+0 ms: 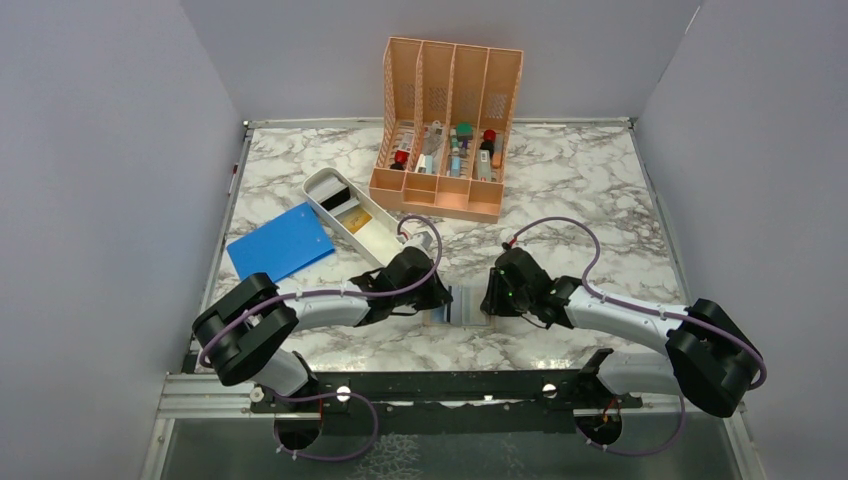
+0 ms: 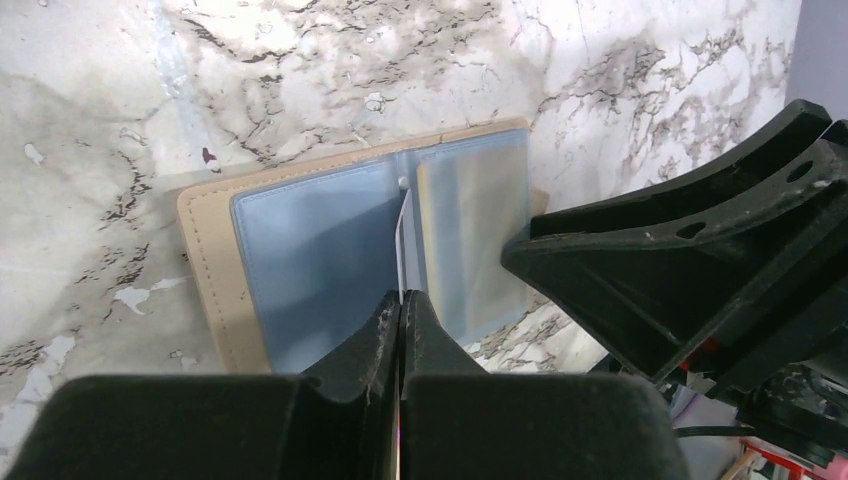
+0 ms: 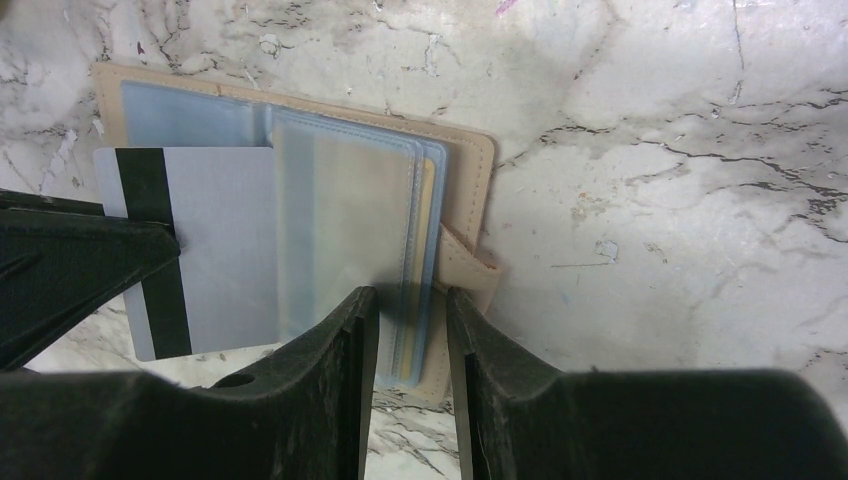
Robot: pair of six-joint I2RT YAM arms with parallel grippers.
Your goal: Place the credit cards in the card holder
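Observation:
The card holder (image 3: 360, 190) lies spread on the table, beige cover with pale blue pages and a clear pocket. A white card with a black stripe (image 3: 225, 250) is held at the left edge of that pocket; all of it is outside. My left gripper is shut at the card's outer end, the card's thin edge (image 2: 404, 235) running up from its fingertips. In the right wrist view a left finger (image 3: 110, 245) overlaps the stripe. At the holder's right edge my right gripper stands partly open, page edges between its fingers.
Behind the left arm stands a white tray (image 1: 376, 243) with cards inside. Left of it lies a blue folder (image 1: 280, 243). A peach organizer (image 1: 435, 205) with small items stands at the back. The table's right side is clear.

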